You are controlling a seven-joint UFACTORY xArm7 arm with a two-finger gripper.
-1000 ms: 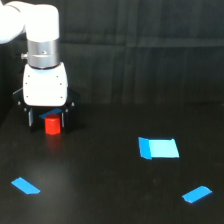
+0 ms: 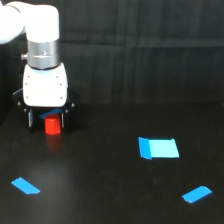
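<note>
A small red block sits on the black table toward the left. Directly over it, pointing down, is my gripper, with one finger on either side of the block. The fingers are spread, and dark space shows between the left finger and the block. On the right the gap is narrow, and I cannot tell whether that finger touches. Something blue shows just behind the block, mostly covered by the gripper; what it is cannot be made out.
A pale blue square with a darker blue strip along its left side lies right of centre. Blue strips mark the front left and front right. The middle of the table is clear; a black curtain hangs behind.
</note>
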